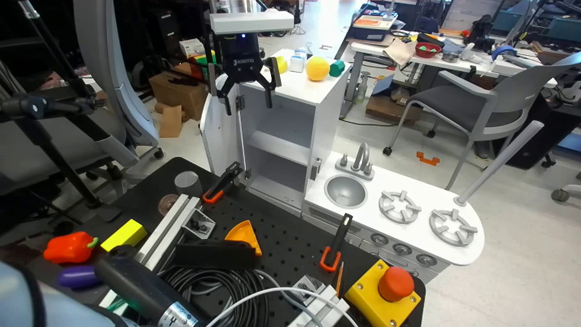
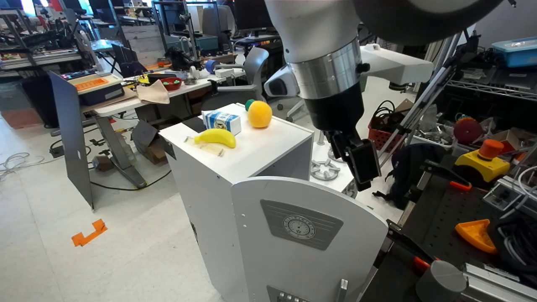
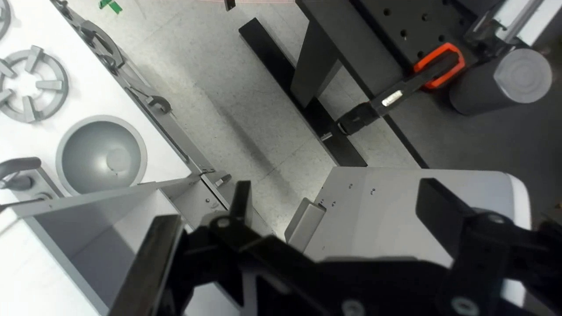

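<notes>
My gripper (image 1: 248,108) hangs in the air in front of the white cabinet (image 1: 321,94), near its swung-out door (image 2: 307,236), with the fingers spread wide and empty. From the wrist camera, the black fingers (image 3: 445,213) stand far apart over the door and the open compartment. On the cabinet top lie a yellow banana (image 2: 217,136), a blue-and-white carton (image 2: 222,121), an orange ball-shaped fruit (image 2: 259,114) and a green object (image 1: 337,68). Both shelves inside the cabinet look bare in exterior view 1.
Joined to the cabinet is a toy stove counter with a grey sink (image 1: 346,191) and two burners. A black pegboard table (image 1: 288,240) holds clamps, cables, a red pepper (image 1: 71,247) and a yellow emergency-stop box (image 1: 376,291). Floor shows between table and cabinet.
</notes>
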